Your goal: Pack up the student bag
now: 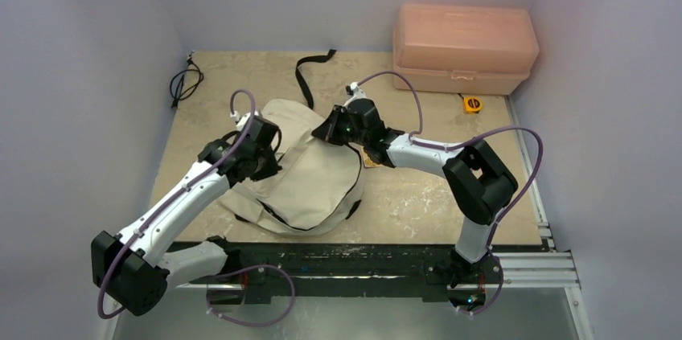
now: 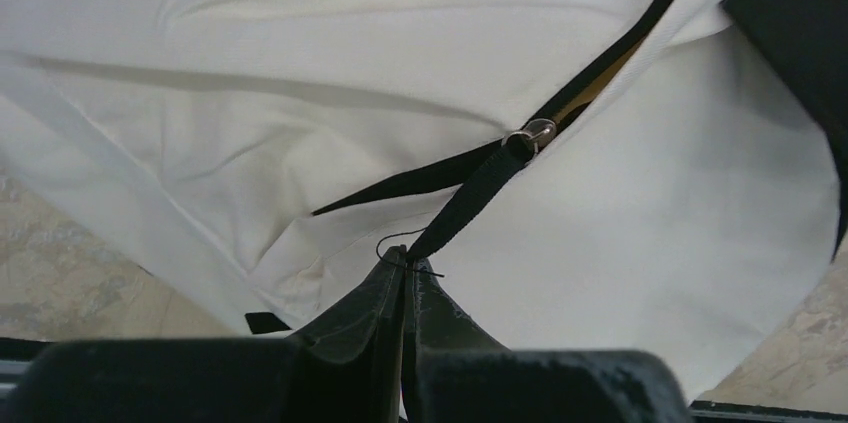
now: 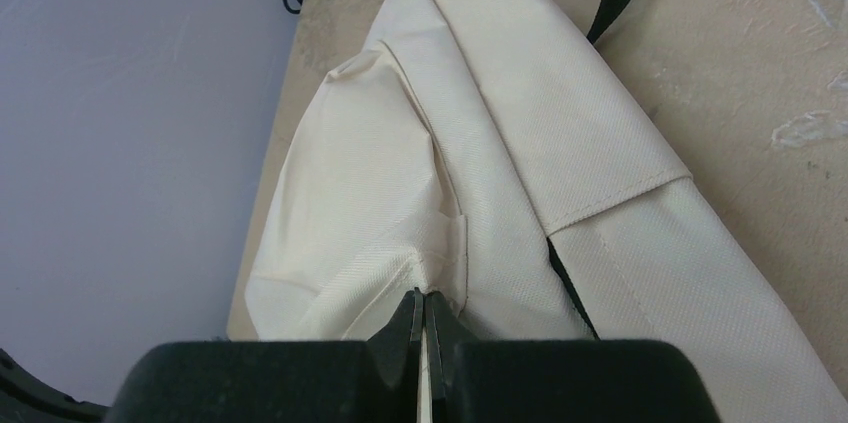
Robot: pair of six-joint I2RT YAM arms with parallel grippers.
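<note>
The cream student bag [image 1: 314,187] lies flattened on the table. In the left wrist view its zipper slider [image 2: 540,133] carries a black pull strap [image 2: 470,198], which runs down to the tips of my left gripper, shut on that strap. In the right wrist view my right gripper is shut on the bag's cream fabric, at a folded edge near the upper part of the bag.
A closed pink case [image 1: 465,34] stands at the back right, with a yellow tape measure [image 1: 472,105] beside it. A black cable [image 1: 185,83] lies at the back left. The right side of the table is mostly clear.
</note>
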